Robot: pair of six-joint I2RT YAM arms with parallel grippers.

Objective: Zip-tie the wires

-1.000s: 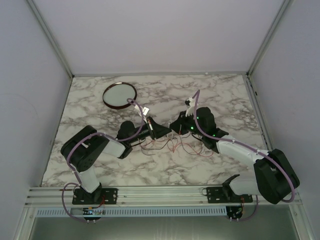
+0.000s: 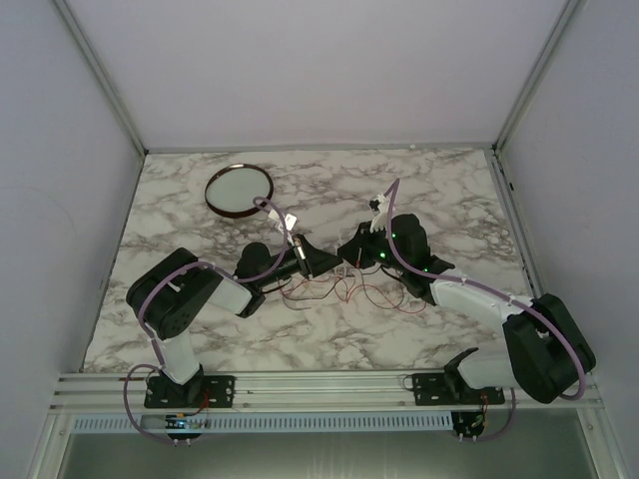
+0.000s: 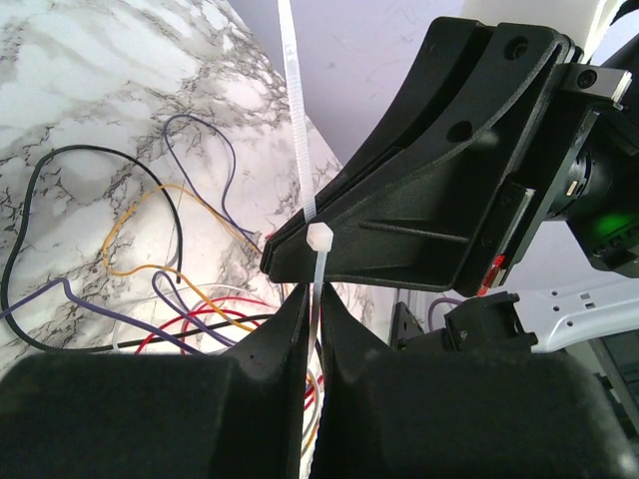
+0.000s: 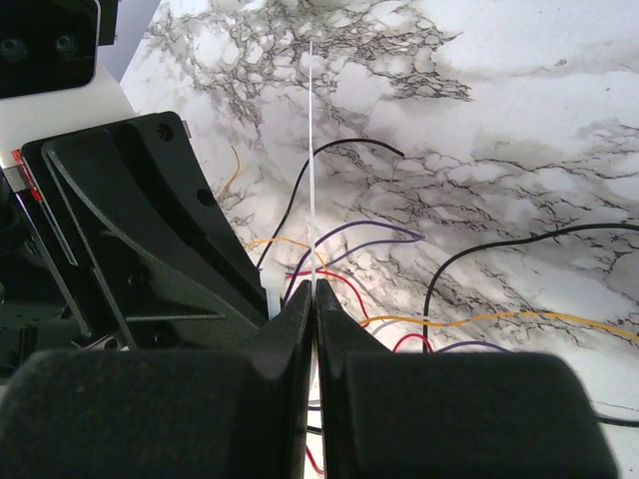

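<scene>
A thin white zip tie (image 3: 299, 115) stands nearly upright, with its small head (image 3: 319, 237) just above the tips of my left gripper. That gripper is shut, and the strap runs down at its fingertips. Close against the head is my right gripper, shut with the thin tail (image 4: 312, 150) rising from its tips. The loose wires, among them black (image 3: 85, 149), purple (image 3: 75, 295), orange (image 3: 125, 220) and red (image 4: 354, 284), spread below and around the fingertips. Whether the strap encircles them is hidden by the fingers.
Both grippers nearly touch in the middle of the marble table (image 2: 349, 344). A round white disc with a dark rim (image 2: 239, 191) lies at the back left. The table's front and back right are bare.
Almost nothing differs. The left arm has shifted very slightly right over the last second, while both grippers stay together at the wires.
</scene>
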